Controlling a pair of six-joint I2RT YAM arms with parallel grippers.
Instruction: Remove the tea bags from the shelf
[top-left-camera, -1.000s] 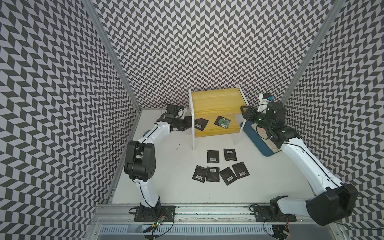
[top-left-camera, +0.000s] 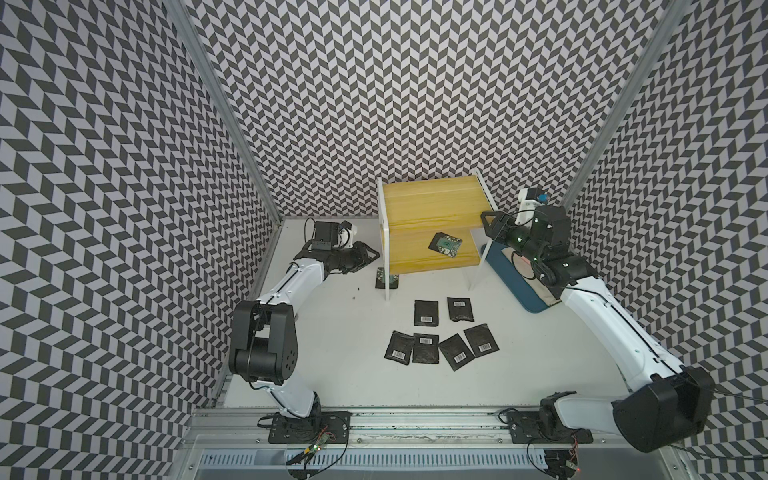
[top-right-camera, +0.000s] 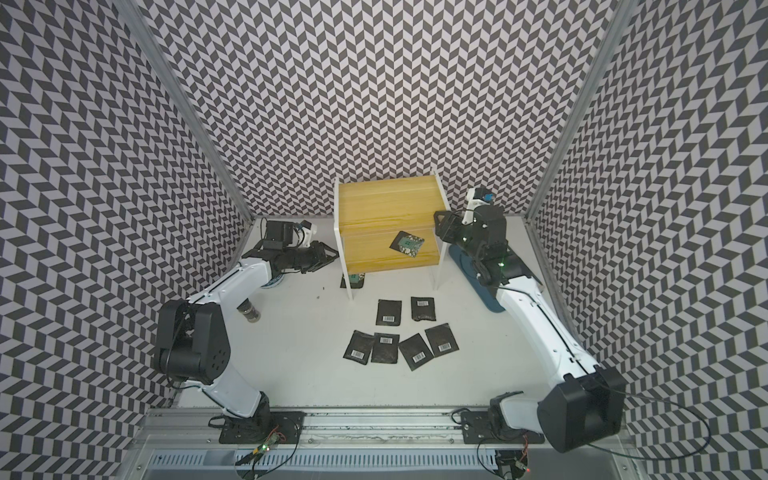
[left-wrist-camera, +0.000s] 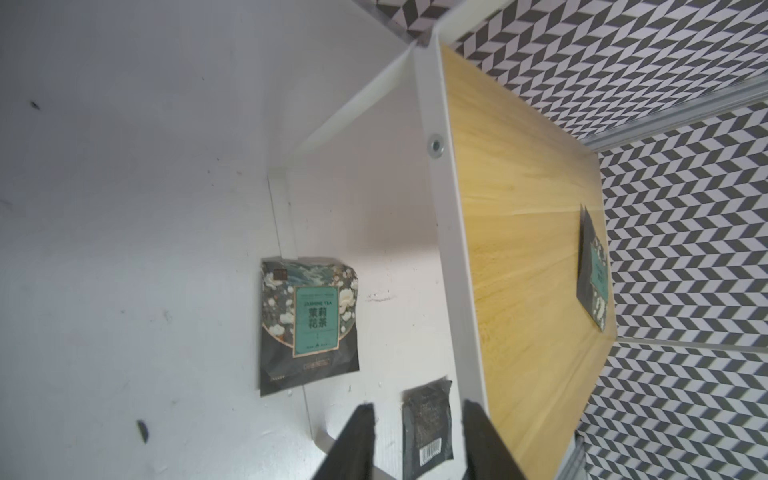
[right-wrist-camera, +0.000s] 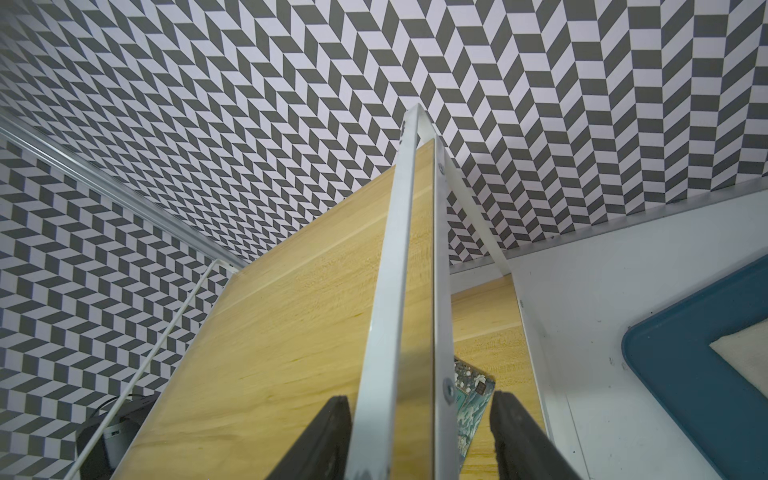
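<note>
The wooden shelf (top-left-camera: 436, 204) with white side frames stands at the back of the table. One tea bag (top-left-camera: 448, 245) lies on its lower board. Another, a jasmine tea bag (left-wrist-camera: 310, 324), rests printed side up on the table under the shelf's left side. My left gripper is part open just left of the shelf, with no bag held in it. At the other side, my right gripper is shut on the white side frame (right-wrist-camera: 389, 304) of the shelf. Several dark tea bags (top-left-camera: 426, 313) lie back side up in front.
A blue tray (top-left-camera: 524, 292) with a pale item sits right of the shelf, partly under the right arm. Left of it, a small dark cylinder (top-right-camera: 249, 310) stands near the left arm. White table (top-left-camera: 336, 344) is clear at the front left.
My left gripper has drawn back leftward from the shelf. A bag near it on the lower board has left the board; one now lies on the table below. The right arm stays put.
</note>
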